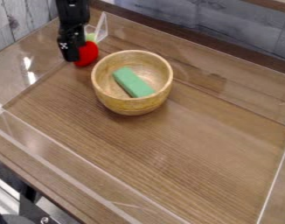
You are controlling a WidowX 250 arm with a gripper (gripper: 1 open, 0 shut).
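Observation:
My gripper (72,42) is at the top left, dark and reaching down to a red object (86,54) with a pale, light-green part behind it near the table's back. Its fingers are small and dark, beside or just over the red object; contact cannot be told. A wooden bowl (149,106) stands to the lower right, holding a green block (131,80).
The wooden table (191,166) is bare across its right and front. A dark area lies beyond its left edge, with some cables at the lower left corner.

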